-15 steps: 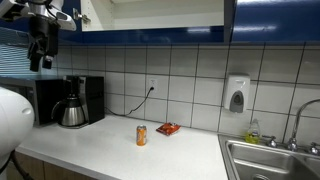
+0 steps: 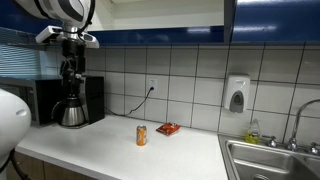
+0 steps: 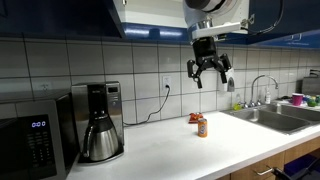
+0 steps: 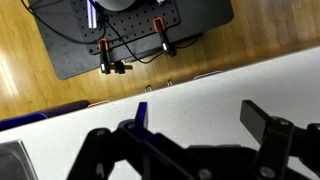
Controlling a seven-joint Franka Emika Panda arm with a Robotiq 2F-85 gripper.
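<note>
My gripper is open above the white counter [image 4: 222, 105], with only bare surface between its fingers in the wrist view. In exterior view 2 the gripper [image 3: 208, 73] hangs well above the counter. From exterior view 1 it appears in front of the coffee maker, high up at the left. An orange can [image 2: 141, 135] stands upright on the counter, apart from the gripper. Behind it lies a red packet [image 2: 167, 129]. The coffee maker [image 3: 100, 115] holds a steel carafe [image 3: 103, 137]. Neither the can nor the packet shows in the wrist view.
A microwave [image 3: 32, 140] stands left of the coffee maker. The sink [image 2: 262, 162] with its faucet [image 2: 298, 122] is at the right, with bottles [image 2: 254, 131] behind. Upper cabinets [image 2: 160, 38] overhang the counter. Much of the middle counter is clear.
In exterior view 1 the arm and gripper have moved right and somewhat lower, from the upper left edge to in front of the coffee maker. The counter objects have stayed put.
</note>
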